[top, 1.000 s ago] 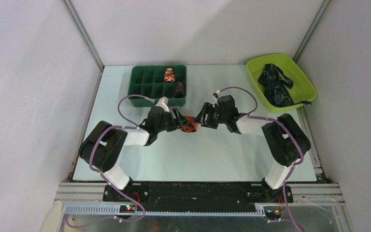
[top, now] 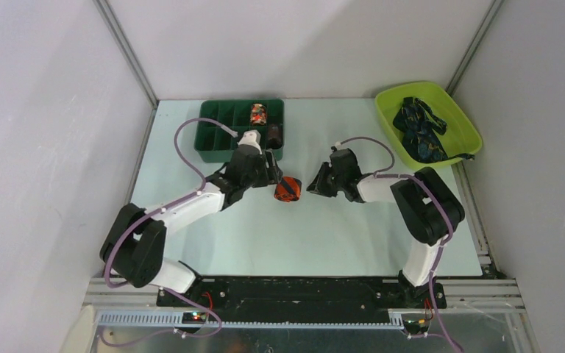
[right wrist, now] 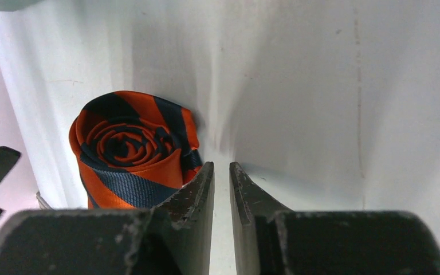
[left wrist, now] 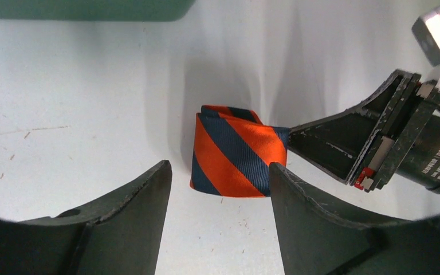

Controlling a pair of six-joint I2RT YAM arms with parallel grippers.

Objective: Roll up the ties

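An orange and navy striped tie point(top: 288, 189) stands as a rolled bundle near the table's middle. Its spiral shows in the right wrist view, where the rolled tie point(right wrist: 127, 146) lies left of the fingertips. My left gripper is part open, its fingers apart and empty, with the striped tie point(left wrist: 229, 152) just ahead of the gap. From the right, my right gripper has drawn its fingers nearly together; bare table shows in the slim gap. One of its fingertips overlaps the roll's edge in the left wrist view; contact is unclear.
Behind my left arm sits a green divided box point(top: 215, 110), holding a colourful rolled tie point(top: 258, 114) and a dark brown one point(top: 274, 134). A lime bin point(top: 390, 110) at the back right contains dark patterned cloth point(top: 421, 131). The front of the table is clear.
Both grippers have drawn back from the roll's sides. My left gripper has moved toward the box. The right gripper's fingers have closed. The striped roll has stayed in place.
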